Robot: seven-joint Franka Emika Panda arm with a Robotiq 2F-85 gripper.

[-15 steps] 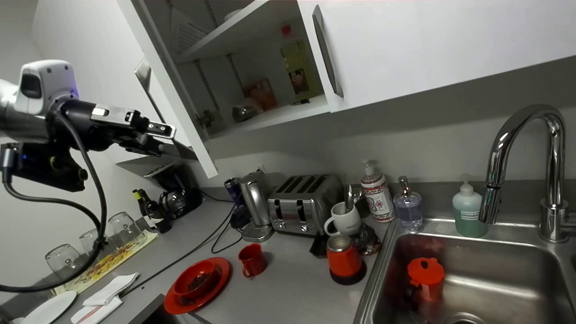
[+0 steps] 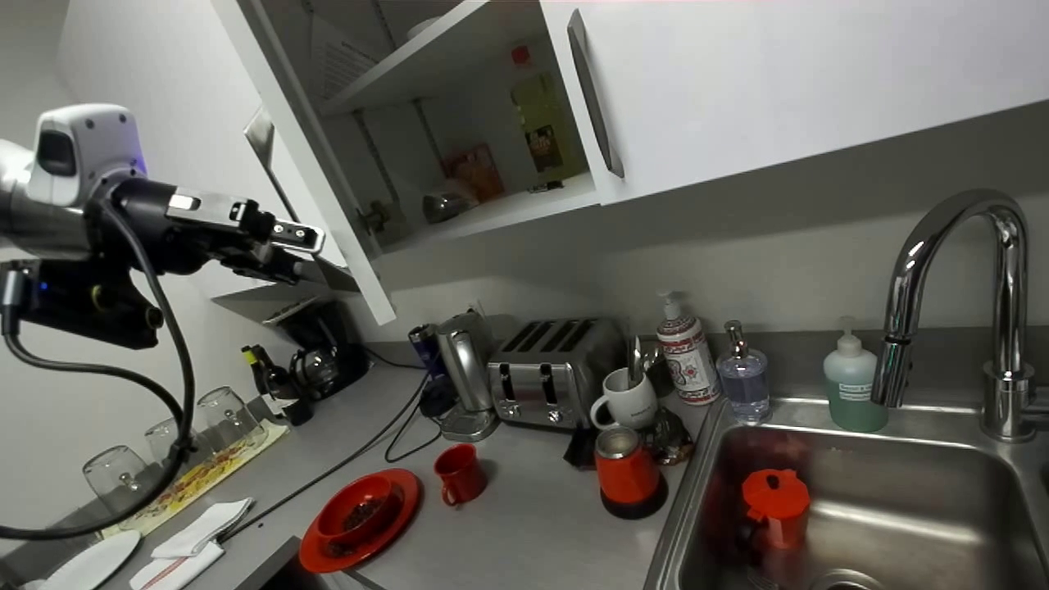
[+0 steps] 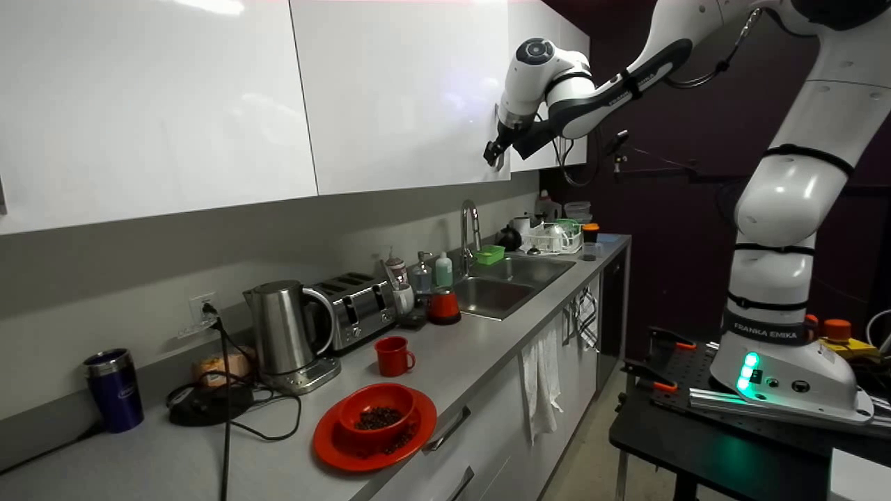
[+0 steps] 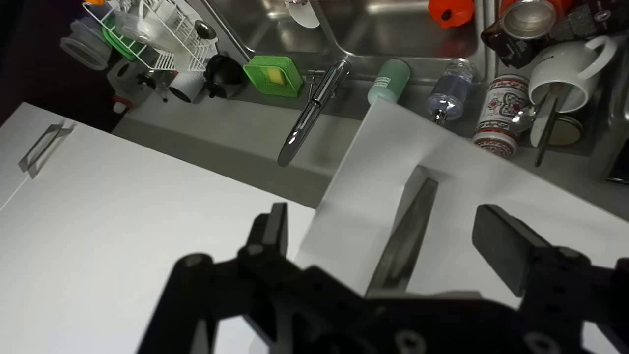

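A white cabinet door (image 2: 305, 211) stands swung open at the left of exterior view 1, baring the shelves behind it. Its long metal handle (image 2: 265, 147) is on the outer face. My gripper (image 2: 306, 257) is close to this door, by the handle's lower end. Seen from the wrist, the handle (image 4: 404, 242) lies between the widely spread fingers, with clear space on both sides. The gripper is open and holds nothing. Exterior view 2 has the gripper (image 3: 494, 154) small and dark against the cabinets, its fingers hard to tell apart.
Inside the cabinet, an oil bottle (image 2: 541, 123) stands on a shelf. Another door (image 2: 787, 88) with a handle covers the right side. Below are a toaster (image 2: 551, 374), a red mug (image 2: 460, 474), a red plate (image 2: 408, 492) and the sink (image 2: 915, 482) with its tall faucet (image 2: 910, 285).
The arm and gripper have shifted very slightly in exterior view 1. The door and counter objects look unchanged.
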